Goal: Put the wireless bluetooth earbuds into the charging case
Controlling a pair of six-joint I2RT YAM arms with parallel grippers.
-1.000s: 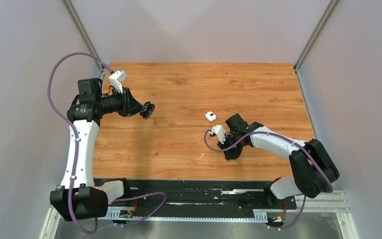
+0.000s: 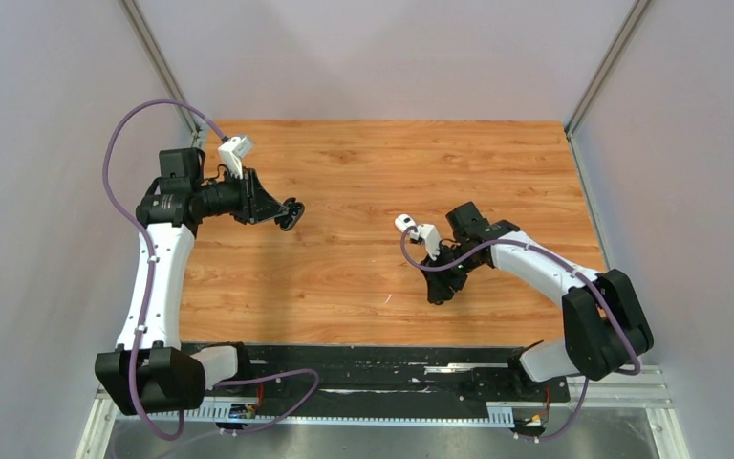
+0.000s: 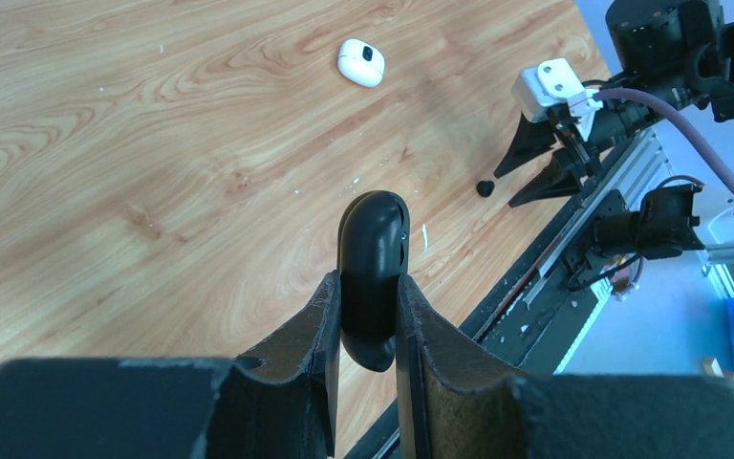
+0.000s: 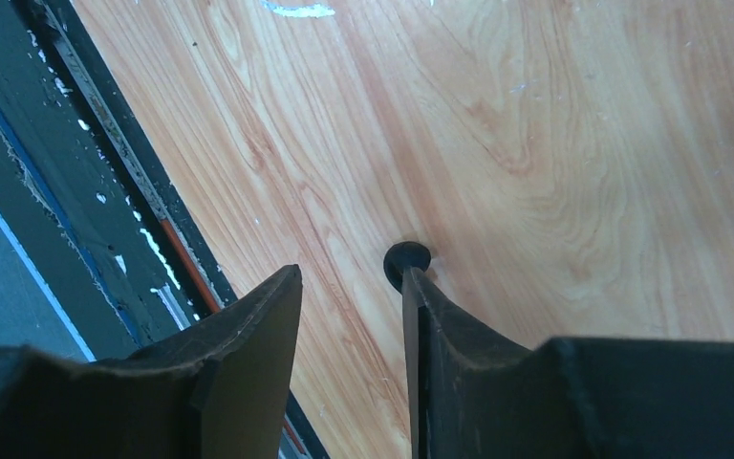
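Observation:
A white charging case (image 3: 360,63) lies mid-table, partly beside the right arm in the top view (image 2: 405,223). A small black earbud lies near the front edge, just beyond the tip of one finger of my open right gripper, which is low over the table; it shows also in the left wrist view (image 3: 485,188). My left gripper is raised over the left of the table, with a black elongated object (image 3: 373,229) at its fingertips; whether it grips this object is hard to tell.
The wooden tabletop (image 2: 344,163) is clear at the back. Its front edge meets a dark, scuffed rail (image 2: 373,359). Cables loop from both arms.
The right arm has moved slightly over the last second. The left arm shifted slightly right.

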